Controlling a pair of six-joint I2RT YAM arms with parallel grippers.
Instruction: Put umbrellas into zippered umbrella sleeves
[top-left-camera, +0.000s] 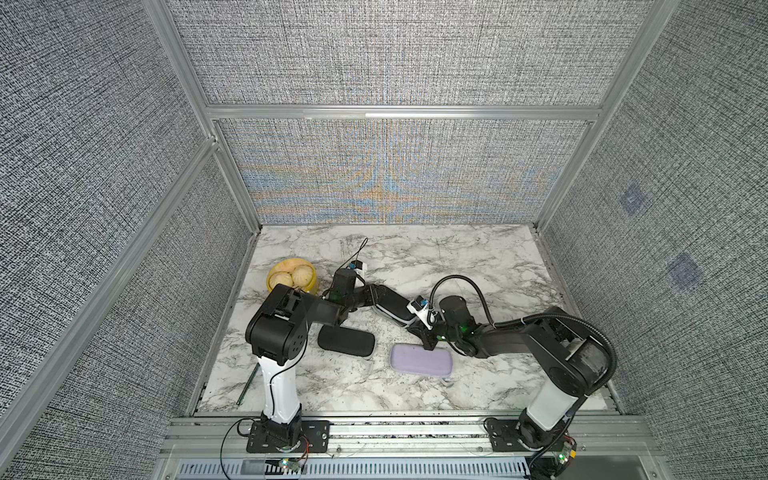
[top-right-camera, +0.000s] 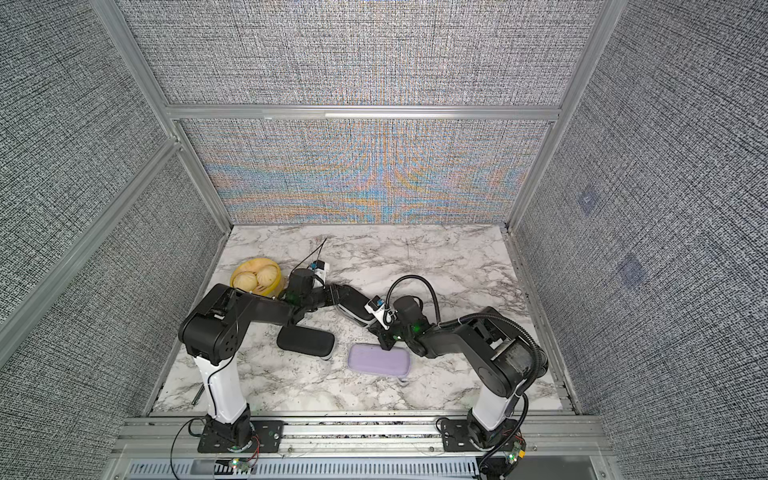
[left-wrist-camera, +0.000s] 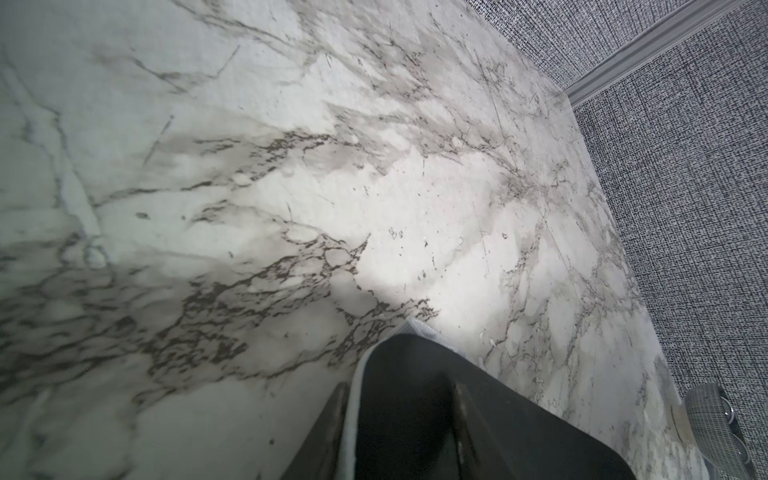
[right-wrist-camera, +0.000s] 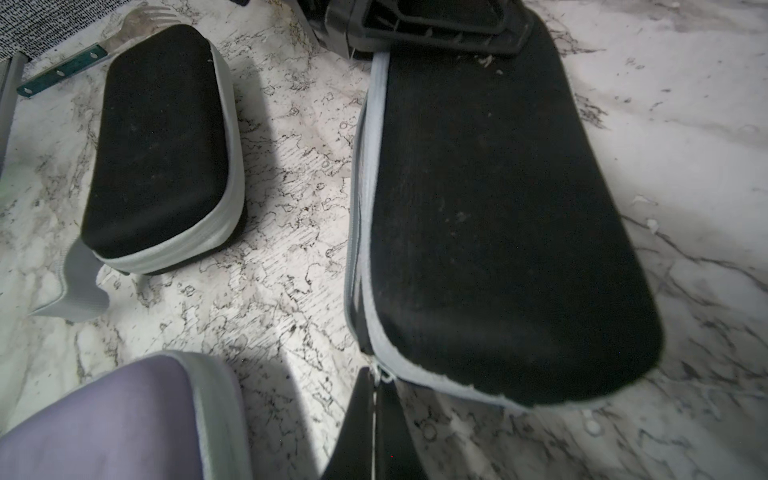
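A black umbrella sleeve (right-wrist-camera: 496, 216) with a pale zip band stretches between my two arms, above the table. My left gripper is at its far end, with the sleeve between its blurred fingers. At the near corner, my right gripper is shut, its tips touching a small pale piece by the zip band; whether they pinch it cannot be told. Along the sleeve's side a grey zip edge (right-wrist-camera: 356, 240) stands slightly apart. On the table lie another black sleeve (top-left-camera: 345, 341) and a lilac sleeve (top-left-camera: 421, 360). No separate umbrella shows.
A yellow bowl of round buns (top-left-camera: 292, 276) stands at the back left, near the left arm. A fork with a green handle (right-wrist-camera: 64, 70) lies at the left edge. Free table surface shows at the back right and along the front.
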